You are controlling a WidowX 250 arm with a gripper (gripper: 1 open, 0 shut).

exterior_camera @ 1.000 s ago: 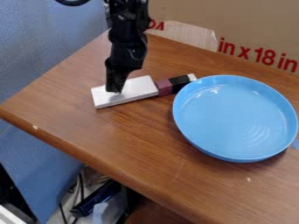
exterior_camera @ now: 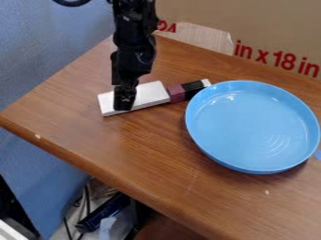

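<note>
My black gripper [exterior_camera: 124,98] reaches down from the top of the camera view onto a flat white block [exterior_camera: 150,96], its tips at the block's upper surface; whether it is open or shut is unclear. A dark maroon and black piece [exterior_camera: 185,92] with a pale end lies against the block's right end. A round light blue plate [exterior_camera: 251,127] lies to the right of these on the wooden table [exterior_camera: 126,150].
A cardboard box [exterior_camera: 257,33] with red print stands at the back. The table's left edge borders a blue panel [exterior_camera: 38,178]. Cables and other items lie below the front edge. The front left of the tabletop is clear.
My gripper has shifted very slightly at the white block; otherwise the scene looks the same.
</note>
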